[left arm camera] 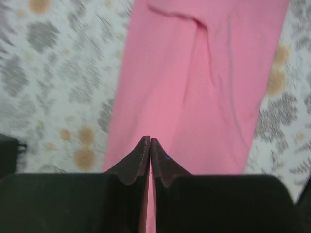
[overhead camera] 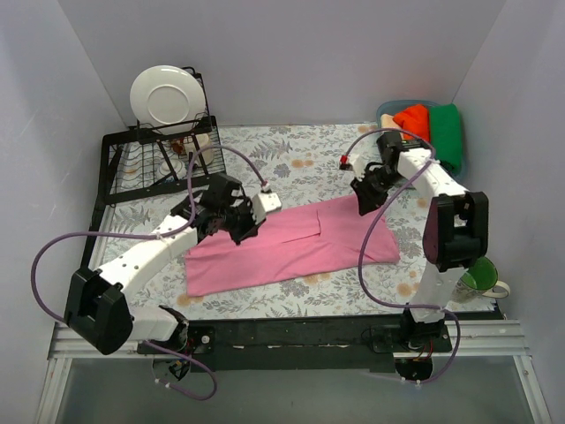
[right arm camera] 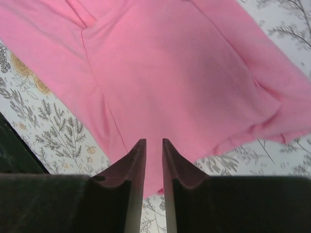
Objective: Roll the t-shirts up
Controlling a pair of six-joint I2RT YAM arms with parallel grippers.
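The pink t-shirt (overhead camera: 265,263) lies on the patterned table, spread out to the left and folded over toward its right end. Above its left part hovers my left gripper (overhead camera: 245,235), shut with nothing showing between its fingers. In the left wrist view the pink fabric (left arm camera: 160,87) runs beneath the closed fingertips. My right gripper (overhead camera: 364,205) hangs over the shirt's upper right part. In the right wrist view its fingers (right arm camera: 136,162) stand a little apart, and the folded layer (right arm camera: 175,73) lies below them with nothing gripped.
A blue bin (overhead camera: 389,109) at the back right holds rolled cloths in beige, orange and green. The black dish rack (overhead camera: 141,168) with a white plate (overhead camera: 168,95) stands back left. A green mug (overhead camera: 481,276) sits at the front right. The table's back middle is clear.
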